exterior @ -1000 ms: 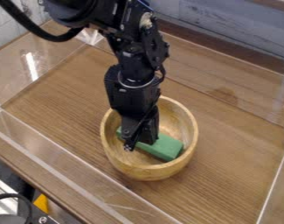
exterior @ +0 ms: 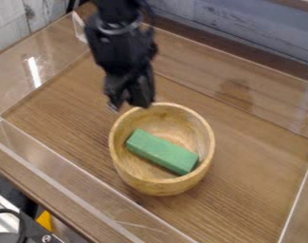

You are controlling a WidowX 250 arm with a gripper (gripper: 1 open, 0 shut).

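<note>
A round wooden bowl (exterior: 190, 173) stands in the middle front of the camera view, with a green rectangular block (exterior: 161, 151) lying tilted inside it. My black gripper (exterior: 134, 97) is raised above and behind the bowl, blurred, clear of the block. Whether its fingers are open or shut is not clear.
The bowl sits on a wooden tray or table with raised edges at the left and back (exterior: 244, 28). The wooden surface to the left and right of the bowl is clear. Some cables and a yellow item lie outside the front left edge.
My gripper has risen up and back, out of the bowl and away from the green block, which remains in the bowl and is now fully in sight.
</note>
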